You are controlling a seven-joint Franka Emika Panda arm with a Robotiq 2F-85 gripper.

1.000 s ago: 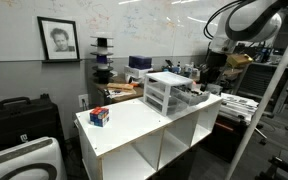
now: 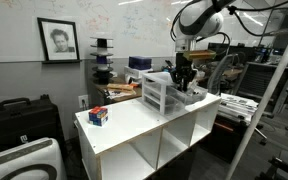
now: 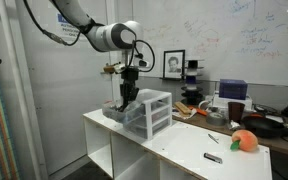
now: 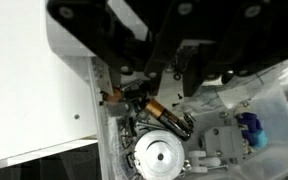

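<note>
In the wrist view, the dark gripper points down into an open clear drawer (image 4: 108, 150). An orange-and-black cylinder (image 4: 168, 118), like a battery, lies just past its fingers. Beside this are a white round roll (image 4: 159, 156), a pale plug-like piece (image 4: 222, 142) and a blue item (image 4: 252, 128). Whether the fingers touch anything is hard to make out in the dark. From outside, the gripper (image 2: 181, 84) reaches down at the white drawer unit (image 2: 162, 94), whose drawer (image 3: 115, 115) is pulled out.
The white cabinet (image 3: 189, 146) has clear room on its top in front of the unit. A red-and-blue box (image 2: 98, 115) stands at its near end. In exterior view 2, a marker-like object (image 3: 212, 157), an orange round thing (image 3: 244, 140) and a dark pan (image 3: 264, 126) lie further right.
The arm has swung leftward in exterior view 1, from right of the drawer unit to above its open drawer, and the gripper has come down. The drawer unit appears unmoved.
</note>
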